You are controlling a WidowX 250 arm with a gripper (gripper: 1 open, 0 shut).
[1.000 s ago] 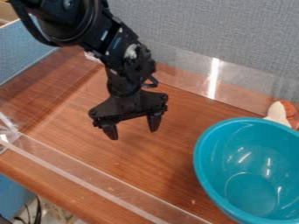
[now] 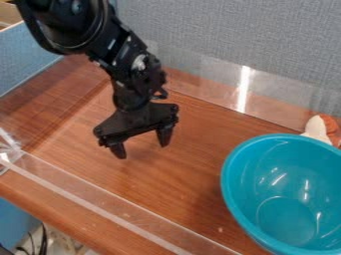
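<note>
My black gripper (image 2: 140, 144) hangs over the middle of the wooden table (image 2: 160, 194), its two fingers apart with only bare wood showing between and beneath them. A large teal bowl (image 2: 286, 204) stands at the right front of the table, to the right of the gripper and apart from it.
A white and orange object (image 2: 317, 129) lies at the back right, partly cut off by the frame. A grey wall runs along the back and a clear strip edges the front left. Cables hang below at bottom left. The table's middle is clear.
The gripper has moved a little to the left. The bowl has not moved.
</note>
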